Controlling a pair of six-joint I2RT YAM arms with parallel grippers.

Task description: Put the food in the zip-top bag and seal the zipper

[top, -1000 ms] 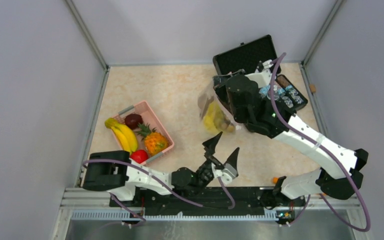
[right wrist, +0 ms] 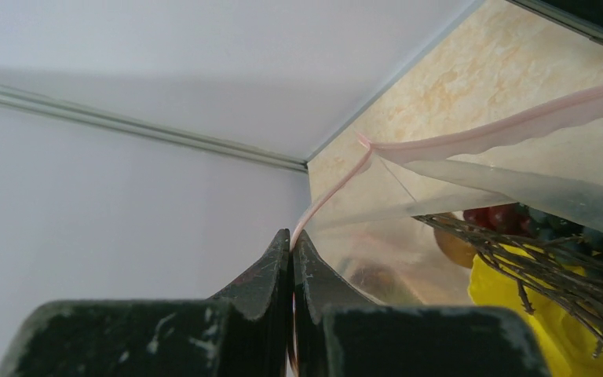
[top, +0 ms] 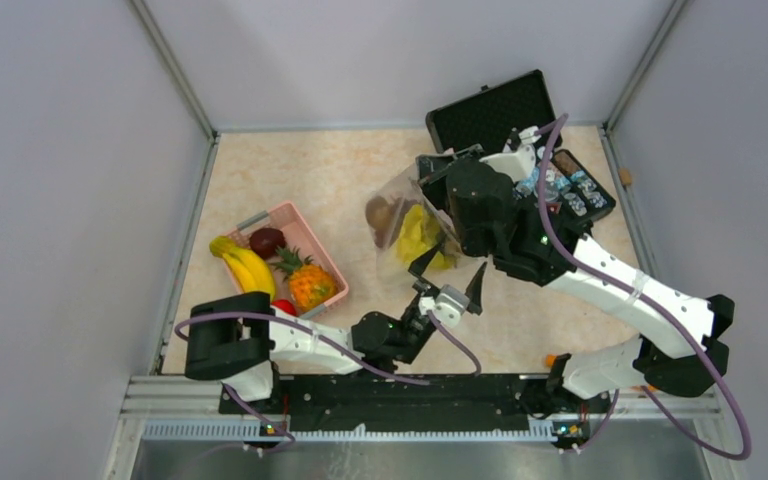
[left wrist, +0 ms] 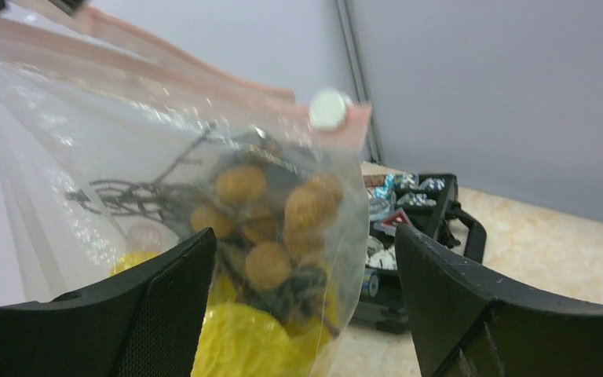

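The zip top bag (top: 400,230) hangs from my right gripper, which is shut on its pink-edged rim. Inside are yellow food, round brown items, and, in the right wrist view, dark twigs and red and dark round fruit (right wrist: 502,220). The bag's top gapes in that view. My left gripper (top: 446,268) stands open in front of the bag; in the left wrist view its fingers frame the bag's near corner, where a white zipper slider (left wrist: 328,110) sits above them.
A pink basket (top: 315,240) with bananas, pineapple and red fruit stands at the left. An open black case (top: 490,105) with small packets lies at the back right. Bare table shows at the back left and front right.
The bag has shifted left with my right gripper.
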